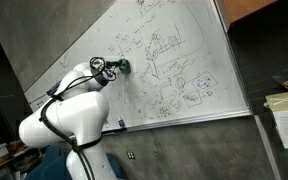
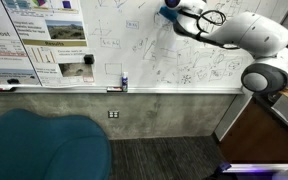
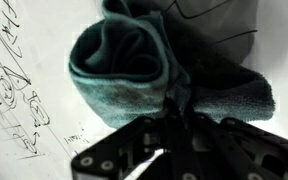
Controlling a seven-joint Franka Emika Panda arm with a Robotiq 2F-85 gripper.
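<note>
A folded teal cloth [image 3: 134, 75] fills the middle of the wrist view, with my gripper shut on its lower part. The cloth lies against or very close to the whiteboard [image 3: 29, 150]; exact contact cannot be told. Black writing and sketches cover the board to the left of the cloth. From the side, the gripper [image 1: 112, 66] reaches up to the board's left portion, and the cloth [image 1: 124, 66] shows as a small teal patch there. In the second exterior view the cloth [image 2: 168, 13] is partly hidden by the arm.
Along the board's lower edge runs a ledge [image 2: 174, 92] with a bottle [image 2: 125, 80] on it. Posters [image 2: 59, 40] cover the board's left side. A teal chair [image 2: 49, 145] stands below. To the right, a desk [image 1: 287, 120] holds papers and pens.
</note>
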